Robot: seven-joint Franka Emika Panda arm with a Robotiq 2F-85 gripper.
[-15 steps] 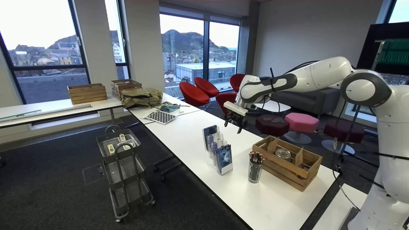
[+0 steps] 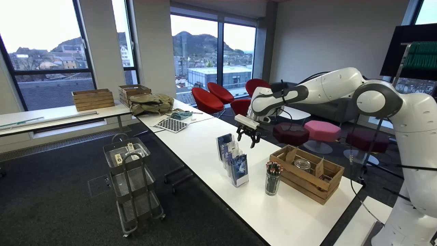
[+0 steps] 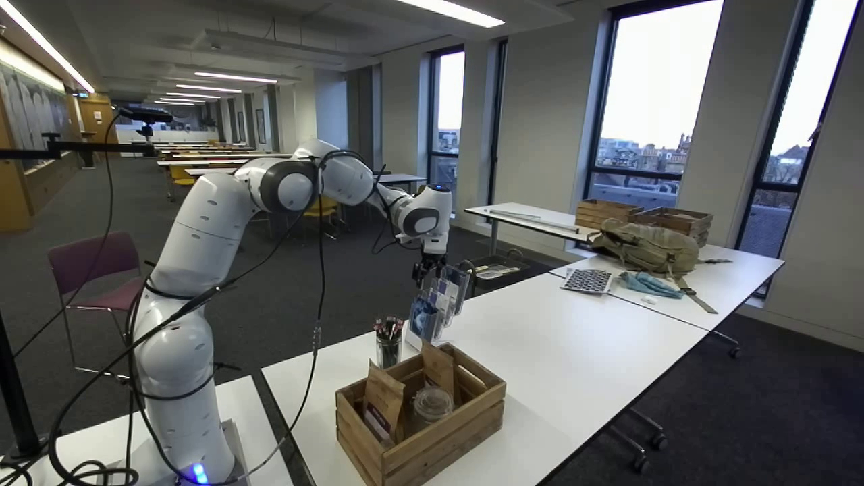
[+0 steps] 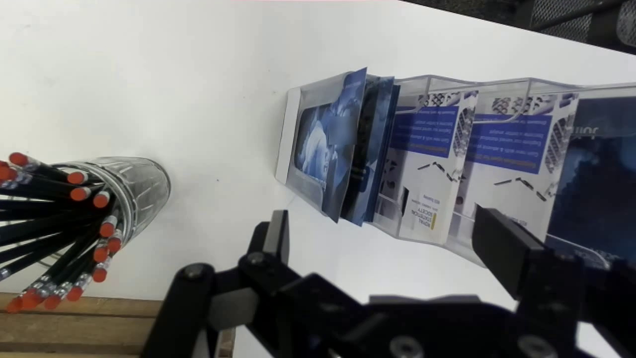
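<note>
My gripper hangs above the table, open, beside the clear leaflet holder. Nothing shows between its fingers. Tiered pockets in the holder carry blue and white leaflets. In the wrist view, dark blue leaflets fill the pocket at the white-edged end, and white leaflets with blue panels stand in the middle. The right finger overlaps the holder's lower edge in that view. A glass of dark pencils with orange-red erasers stands off to the left.
A wooden crate near the arm holds paper packets and a glass jar. Farther along lie a backpack, a checkered board and a teal cloth. Bare tabletop lies between.
My gripper has shifted slightly left in exterior view 1, with its fingertips a little lower, and the arm has moved with it. The leaflet holder, pencil glass and crate look unmoved.
</note>
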